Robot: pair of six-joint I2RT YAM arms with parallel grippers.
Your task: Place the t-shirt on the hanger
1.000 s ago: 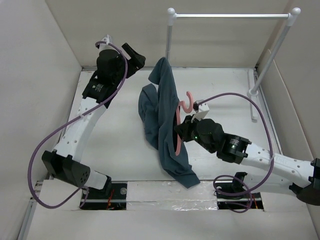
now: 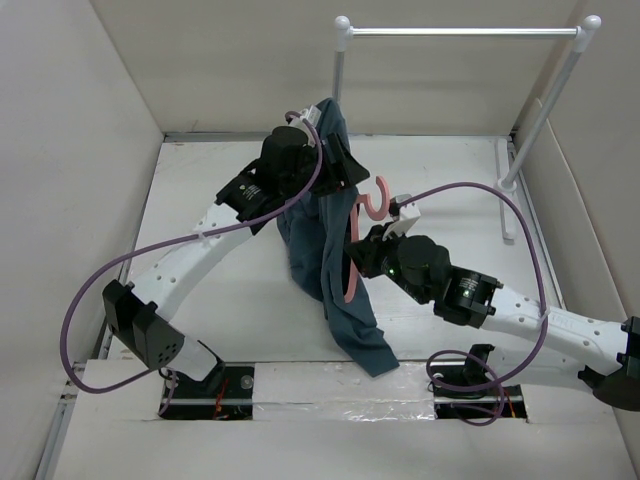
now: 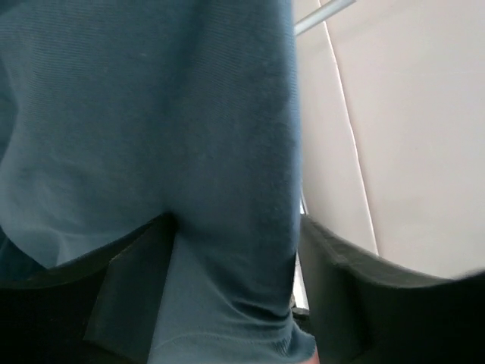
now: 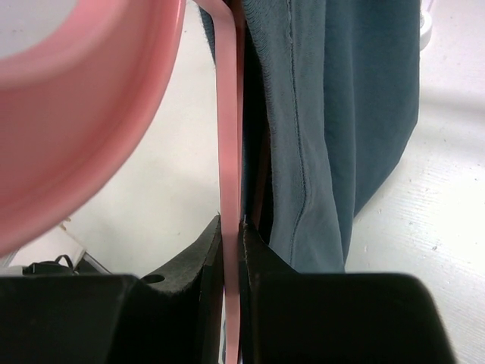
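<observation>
The dark blue t-shirt (image 2: pixel 335 290) hangs in folds around the pink hanger (image 2: pixel 354 275), whose hook curls up to the right. My right gripper (image 2: pixel 362 255) is shut on the hanger's straight bar, which runs upright between its fingers in the right wrist view (image 4: pixel 229 174). My left gripper (image 2: pixel 343 178) is over the upper part of the shirt, its fingers part open with cloth (image 3: pixel 212 189) between and around them; whether it grips the cloth cannot be told.
A white rack with a top rail (image 2: pixel 460 32) stands at the back right. Walls enclose the space on the sides and back. The white floor (image 2: pixel 200 280) is bare to the left of the shirt.
My left gripper has moved right and down onto the shirt's top, which has lifted and shifted a little. My right gripper and the hanger have barely moved.
</observation>
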